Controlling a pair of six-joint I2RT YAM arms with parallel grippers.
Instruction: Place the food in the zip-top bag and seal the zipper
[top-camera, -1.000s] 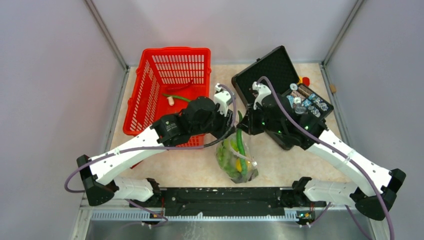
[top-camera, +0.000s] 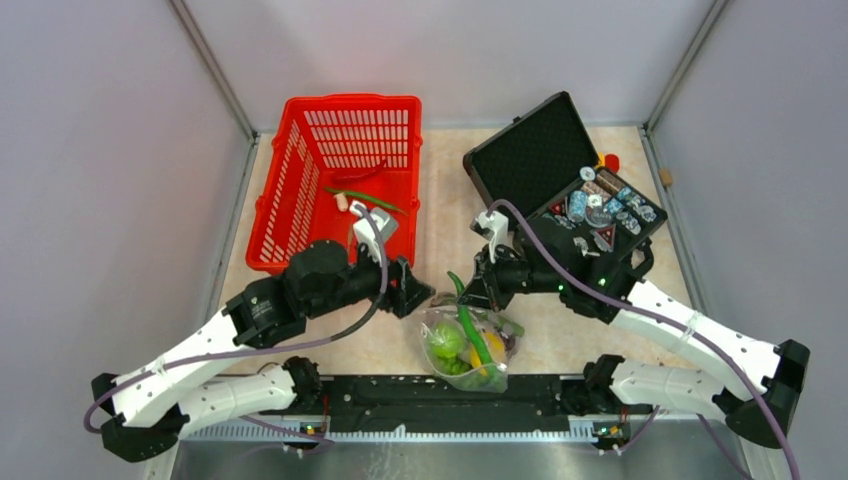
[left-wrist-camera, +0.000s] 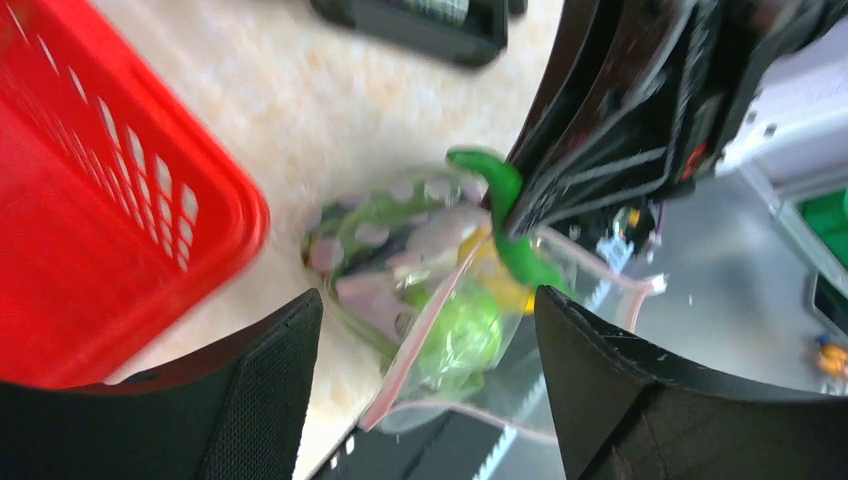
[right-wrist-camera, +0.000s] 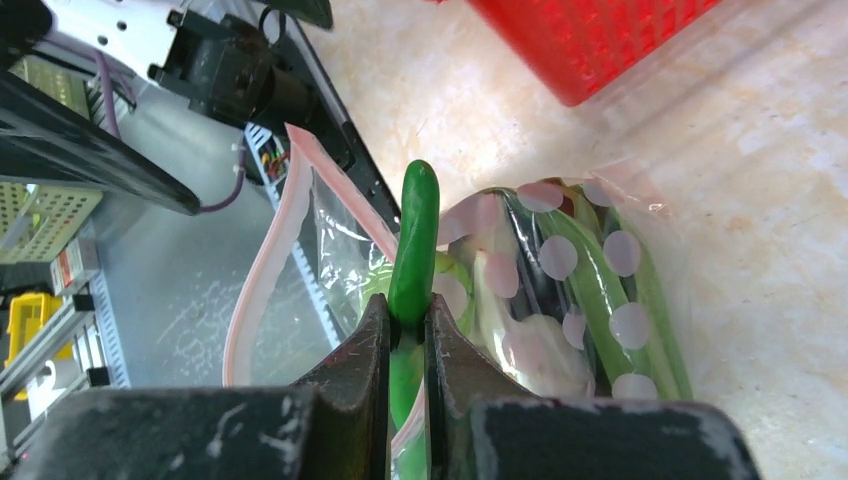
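The clear zip top bag (top-camera: 447, 366) lies at the table's front edge, its mouth spread, with food inside, including a round green item (top-camera: 447, 338) and something yellow. A long green pepper (right-wrist-camera: 412, 235) reaches down into the bag's mouth. My right gripper is shut on this pepper near its upper end; the bag's pink-white zip rim (right-wrist-camera: 262, 270) runs beside the fingers. To the left of the bag, my left gripper is open, its fingers (left-wrist-camera: 265, 385) apart. In the left wrist view the bag shows beyond the gap; nothing is gripped there.
A red basket (top-camera: 262, 215) stands at the back left, holding a green pepper (top-camera: 368, 198), a red one (top-camera: 360, 174) and a small pale item (top-camera: 341, 202). An open black case (top-camera: 530, 150) with stickers sits at the back right. Bare table lies between them.
Both grippers have moved toward the front and left, the left one further, away from the right. The green pepper and the bag have shifted forward and slightly left too.
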